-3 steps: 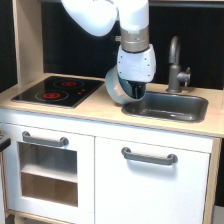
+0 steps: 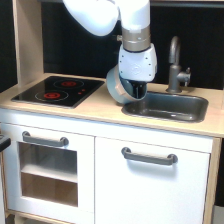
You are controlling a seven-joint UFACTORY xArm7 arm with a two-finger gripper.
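Observation:
The robot's white arm comes down from the top centre, its gripper [image 2: 138, 86] over the left edge of the sink [image 2: 176, 105]. A pale blue-grey round dish, perhaps a bowl or pot [image 2: 118, 88], is tilted on its side at the gripper, between the hob and the sink. The fingers are dark and partly hidden by the dish, so whether they grip it is hard to tell.
A black hob [image 2: 58, 91] lies on the left of the wooden counter [image 2: 90, 113]. The tap [image 2: 174, 65] rises behind the sink. White cabinets with grey handles are below; the left one has an open niche.

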